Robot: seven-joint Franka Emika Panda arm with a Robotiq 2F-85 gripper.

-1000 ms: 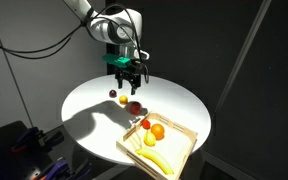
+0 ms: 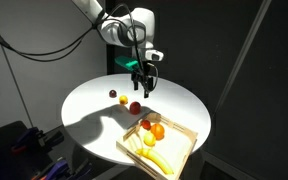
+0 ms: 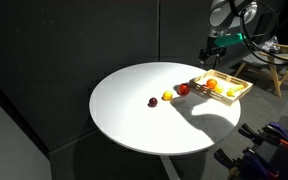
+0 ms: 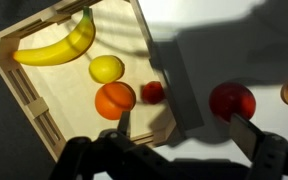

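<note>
My gripper is open and empty, its dark fingers wide apart. It hangs above the table near the red apple (image 2: 135, 107), clear of the surface. In the wrist view, the apple (image 4: 232, 101) shows just ahead of the right finger, while the left finger is over the box side. Behind the apple on the table are a yellow-orange fruit (image 2: 123, 100) and a dark plum-like fruit (image 2: 113, 93). The light wooden box (image 2: 189, 148) holds an orange (image 4: 114, 100), a lemon (image 4: 106, 69), a small red fruit (image 4: 153, 92) and a banana (image 4: 59, 45).
The round white table (image 3: 134, 110) has wide bare room on the side away from the box. The box's low walls (image 4: 169, 95) stand close to the apple. A dark wall and floor surround the table.
Over the last second my gripper has moved to the right in exterior view 1, toward the box side. The fruit and the box have stayed where they were.
</note>
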